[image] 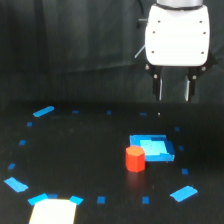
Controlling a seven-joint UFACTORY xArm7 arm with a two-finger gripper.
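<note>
A robot gripper [174, 87] hangs at the top right below a white housing, its two thin fingers apart with nothing between them. Below it and a little left, a blue open box [166, 140] holds a light cyan piece [154, 149]. A red hexagonal block [135, 159] stands just in front of the box's left part. A cream square block [52, 212] is at the bottom left edge, partly out of view.
Flat blue tape strips [182, 194] and small blue squares mark the dark table [90, 150] around the box. The middle and left of the table are mostly clear. A dark curtain hangs behind.
</note>
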